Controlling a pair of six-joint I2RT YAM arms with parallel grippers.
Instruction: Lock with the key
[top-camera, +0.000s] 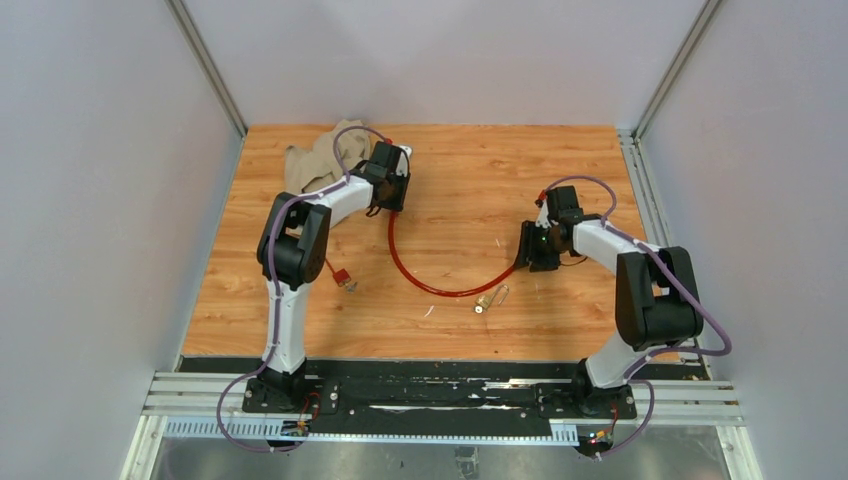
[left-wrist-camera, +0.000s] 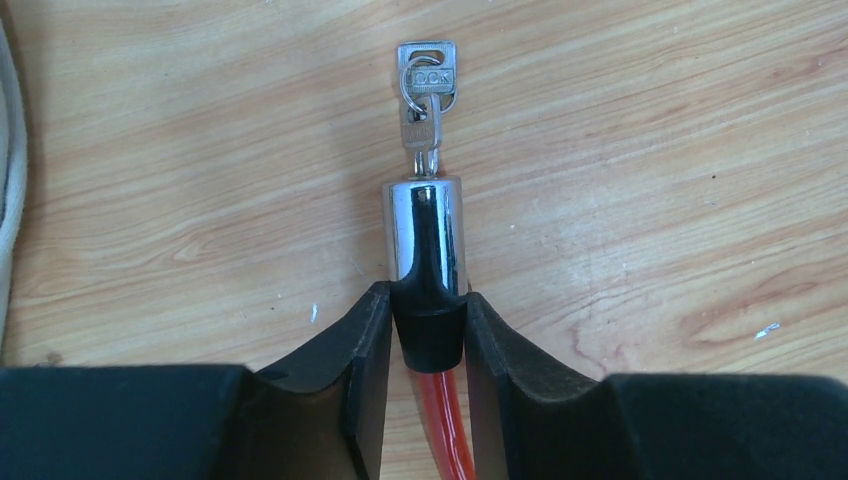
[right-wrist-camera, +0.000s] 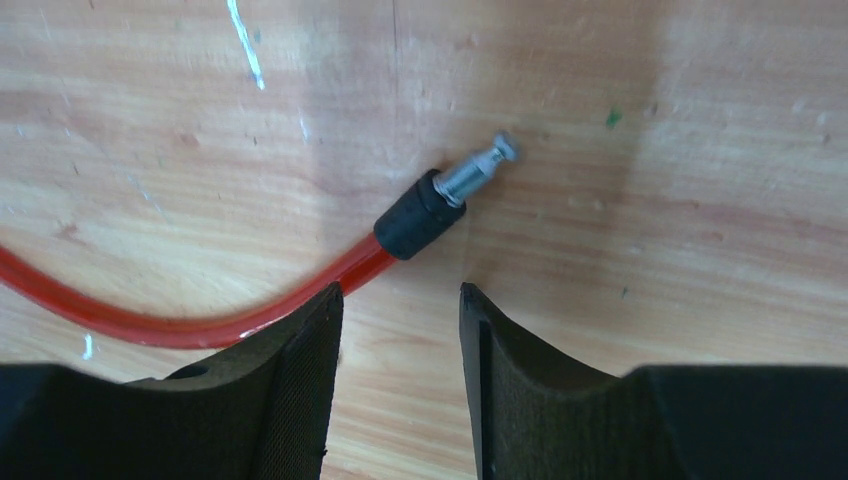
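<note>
A red cable lock (top-camera: 445, 292) lies curved on the wooden table. At one end, in the left wrist view, is a chrome lock cylinder (left-wrist-camera: 425, 225) with keys (left-wrist-camera: 425, 80) in it. My left gripper has its fingers at either side of the cylinder's black collar; whether they grip it I cannot tell. In the right wrist view the other end, a metal pin (right-wrist-camera: 472, 175) with a black sleeve, lies just ahead of my right gripper, which is open with nothing between its fingers.
A beige cloth (top-camera: 315, 160) lies at the back left. A padlock (top-camera: 485, 303) lies front of the cable; a red item (top-camera: 341, 276) with metal lies near the left arm. The table's centre back is clear.
</note>
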